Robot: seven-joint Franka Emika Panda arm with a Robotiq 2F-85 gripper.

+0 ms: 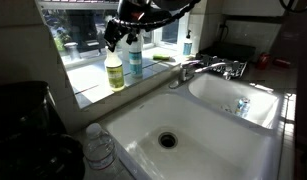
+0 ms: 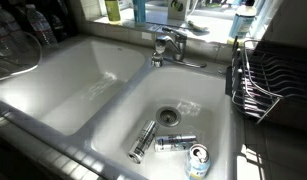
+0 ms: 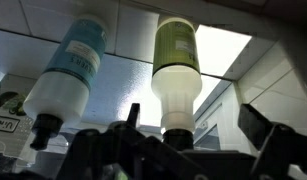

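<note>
A bottle with a yellow-green label stands upright on the windowsill; in the wrist view the same green-labelled bottle has its white neck and dark cap between my open fingers. My gripper is at the top of this bottle, with a gap on each side of the neck. Beside it stands a blue-labelled bottle with a white top, outside the fingers. Exterior view 2 catches only the lower parts of the green bottle and the blue one; my gripper is out of that view.
Below the sill lies a white double sink, several cans in one basin. The faucet rises behind it. A clear bottle stands on the near counter, and a dish rack occupies the other side. Another soap bottle is farther along the sill.
</note>
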